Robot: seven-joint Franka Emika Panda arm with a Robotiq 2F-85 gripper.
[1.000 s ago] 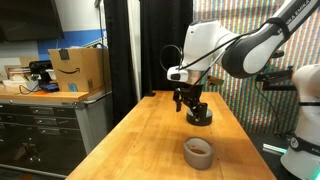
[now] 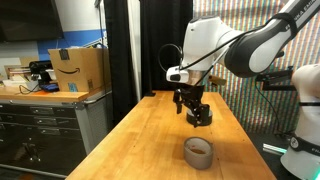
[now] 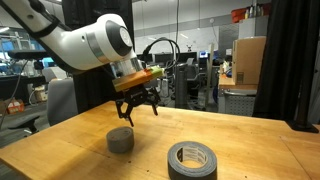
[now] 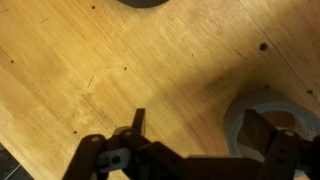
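Note:
Two rolls of tape lie flat on the wooden table. The plain grey roll (image 2: 198,145) is in the foreground of exterior view 1 and left of centre in exterior view 2. A darker roll (image 3: 192,151) with a silvery top face lies apart from it, partly behind the gripper in exterior view 1. My gripper (image 3: 138,111) is open above the table, its fingers spread with nothing between them. In the wrist view the grey roll (image 4: 233,127) is at lower right, partly covered by one finger (image 4: 262,130). Only a dark edge of the other roll (image 4: 143,2) shows at the top.
The wooden table (image 2: 130,135) is otherwise broadly clear. Beyond it in exterior view 1 are a cardboard box (image 2: 80,70) on a dark drawer cabinet (image 2: 50,122) and a black curtain (image 2: 120,50). An office chair (image 3: 62,97) stands behind the table in exterior view 2.

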